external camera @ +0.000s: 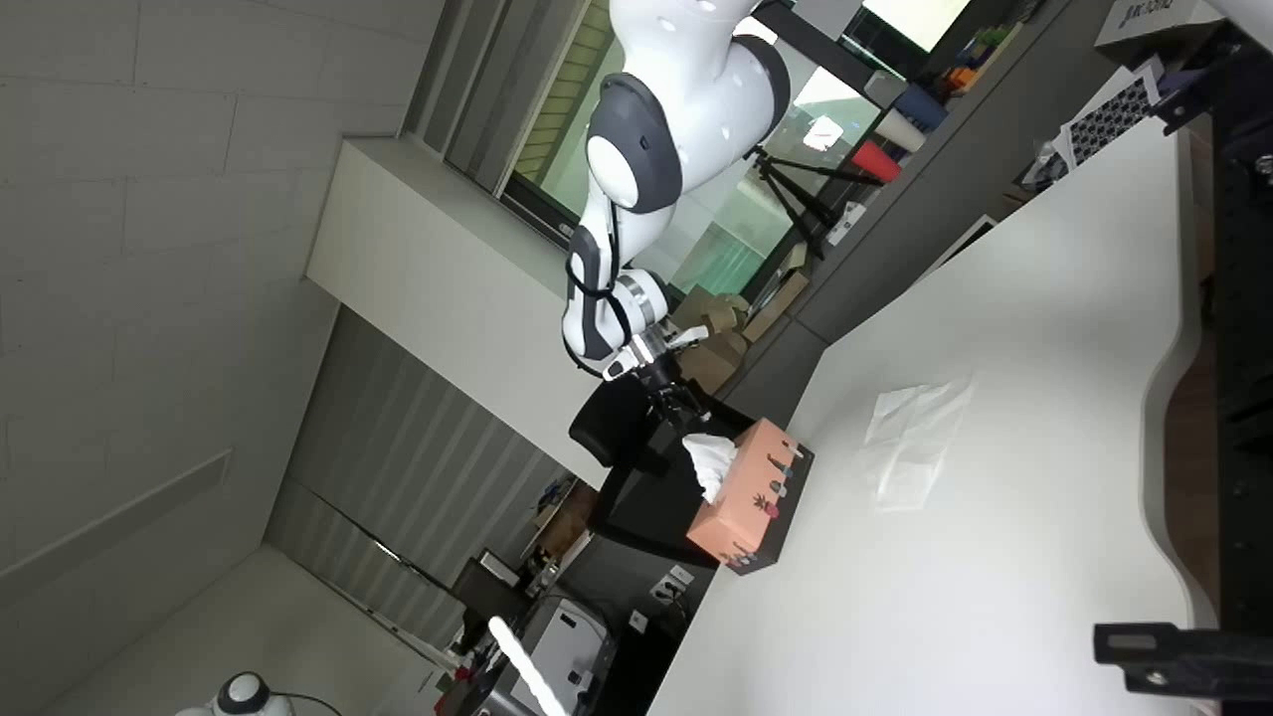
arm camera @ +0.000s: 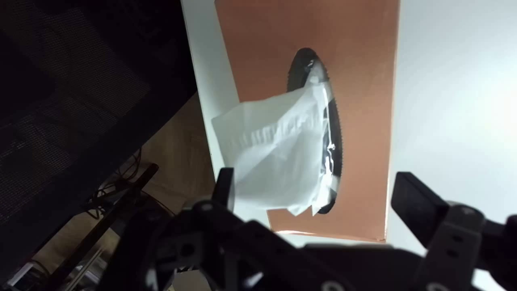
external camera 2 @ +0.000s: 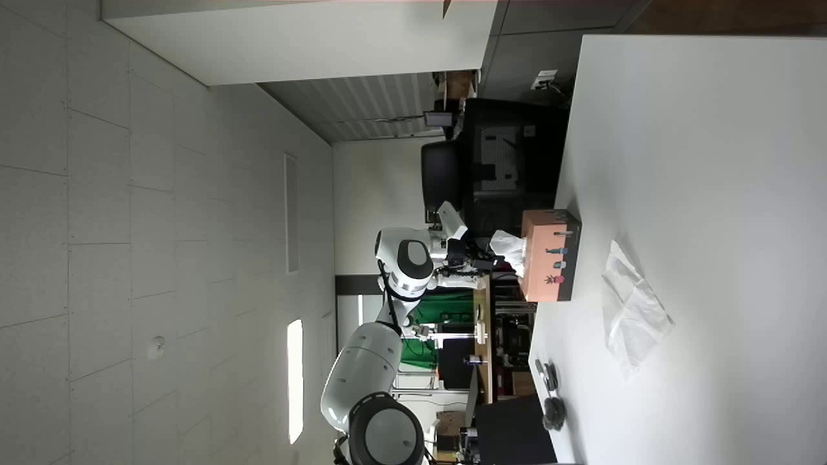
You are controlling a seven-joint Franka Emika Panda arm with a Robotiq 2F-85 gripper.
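Note:
An orange tissue box (arm camera: pixel 364 121) with a dark base stands at the table's edge, a white tissue (arm camera: pixel 286 150) sticking out of its slot. My gripper is open above the box, its fingers wide apart. In the wrist view one fingertip overlaps the tissue's lower left edge; whether they touch, I cannot tell. The other fingertip appears past the box's far side, over the table. Exterior view 2 has the gripper (external camera 2: pixel 496 265) close to the protruding tissue (external camera 2: pixel 508 249). Nothing is held between the fingers.
A loose, flat tissue (external camera 2: pixel 632 310) lies on the white table (external camera 2: pixel 721 194), apart from the box. Small dark items (external camera 2: pixel 552 395) sit near the table edge. A black chair (external camera: pixel 611 418) stands behind the box, beyond the table. Most of the tabletop is clear.

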